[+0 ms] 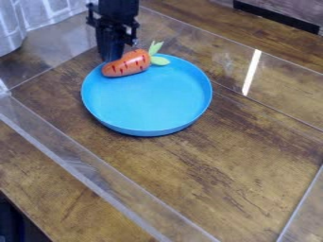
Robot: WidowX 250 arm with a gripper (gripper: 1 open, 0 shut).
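A toy carrot (127,64) with pale green leaves lies on the upper left part of a round blue plate (145,99). The black gripper (111,43) is at the top, just behind and above the carrot's left end; whether its fingers are open or shut is hard to make out.
The wooden table (202,180) has broad free room to the right and in front of the plate. Clear plastic sheeting or edging runs along the left side and at the far right.
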